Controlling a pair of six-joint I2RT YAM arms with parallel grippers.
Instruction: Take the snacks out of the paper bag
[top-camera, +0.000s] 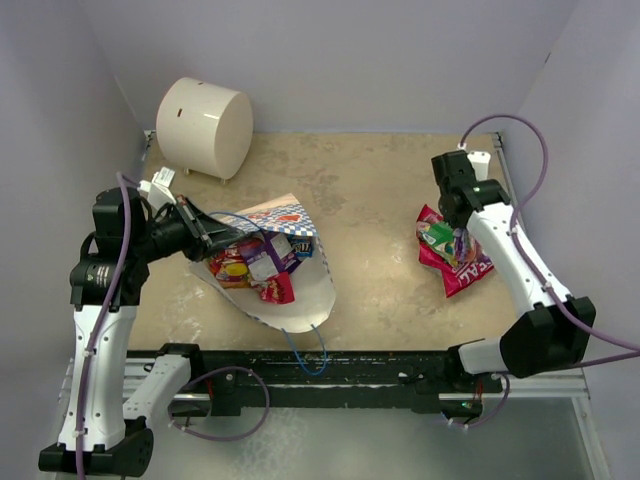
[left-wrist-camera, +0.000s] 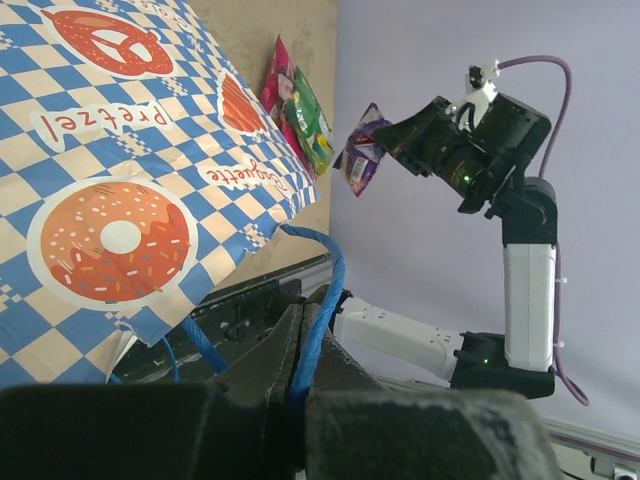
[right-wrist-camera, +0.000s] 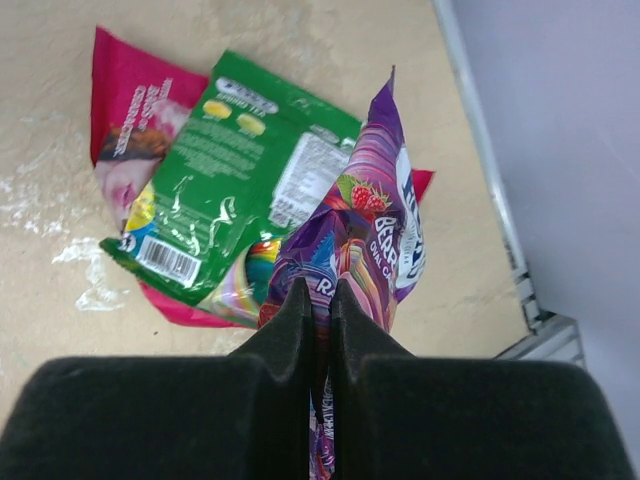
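The checkered paper bag (top-camera: 318, 292) lies on its side with its mouth towards the front edge. Inside it several snacks (top-camera: 262, 262) show, among them red, yellow and purple packs. My left gripper is shut on the bag's blue handle (left-wrist-camera: 333, 268). At the right, my right gripper is shut on a purple berry snack pack, which hangs off the table in the left wrist view. Below that pack a green pack (right-wrist-camera: 225, 165) rests over a pink-red pack (right-wrist-camera: 135, 105) on the table.
A cream cylinder (top-camera: 195, 125) stands at the back left, behind the bag. Grey walls close off the sides and back. Bare tabletop (top-camera: 375, 230) lies between the bag and the pile of packs.
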